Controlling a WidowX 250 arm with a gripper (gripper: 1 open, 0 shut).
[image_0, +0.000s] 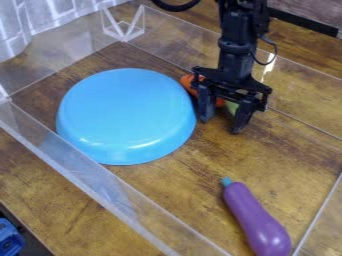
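Note:
My black gripper (222, 108) hangs down at the upper centre, its two fingers low over an orange-red item (194, 82) and a green item (230, 106), both partly hidden by it. Whether the fingers hold either one I cannot tell. A blue disc-shaped lid or plate (120, 112) lies just left of the gripper.
A purple eggplant-like object (254, 215) lies at the lower right. A clear plastic wall runs along the lower left, with a small blue object (8, 238) in the corner. Bare wooden floor is free below the gripper and at the right.

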